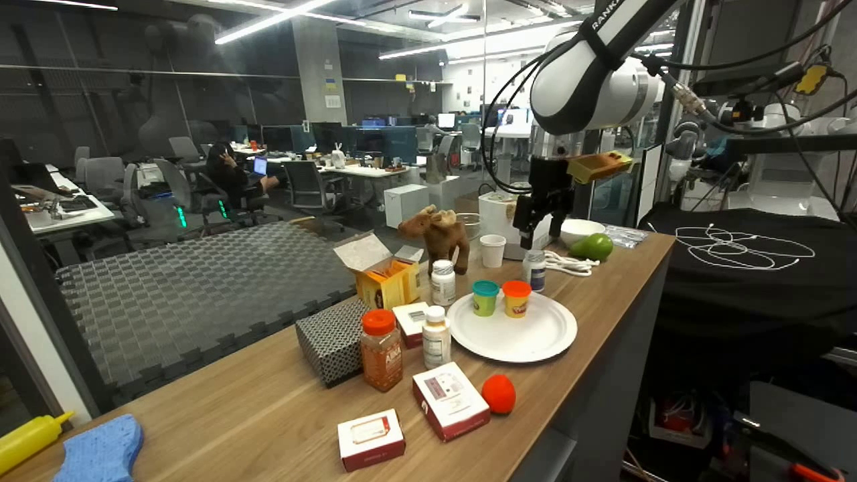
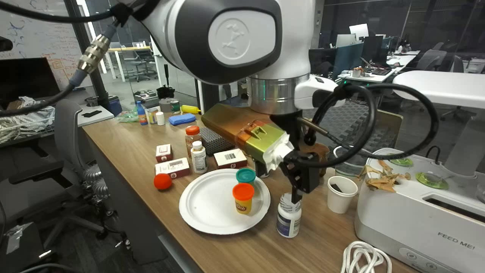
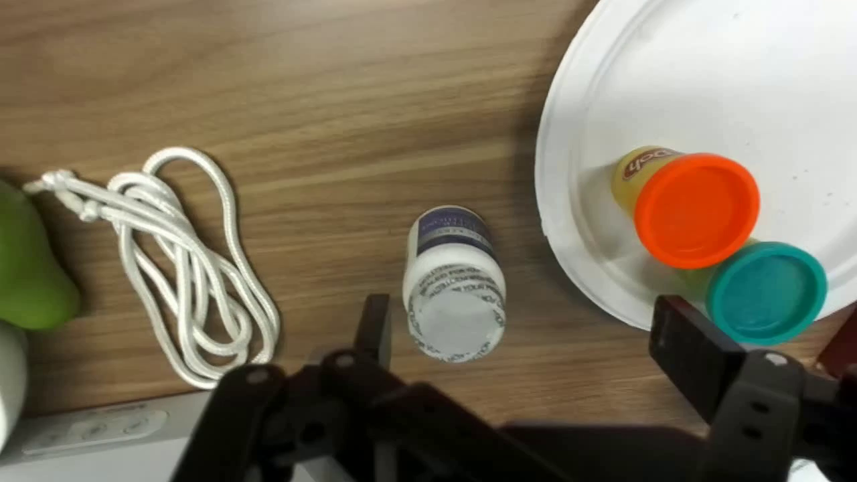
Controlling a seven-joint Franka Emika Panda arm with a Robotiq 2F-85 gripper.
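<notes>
In the wrist view my gripper is open, its fingers spread wide to either side. Between and beyond them a white bottle with a dark blue label stands on the wooden table, apart from both fingers. Exterior view 2 has the gripper over that bottle, close to its top. To one side lies a white plate. It bears an orange-lidded tub and a teal-lidded tub, side by side near the rim. From exterior view 1 the gripper hangs above the table's far end.
A white cord and a green fruit lie left in the wrist view. A paper cup and a white machine stand nearby. Bottles, small boxes and a red ball occupy the table's middle.
</notes>
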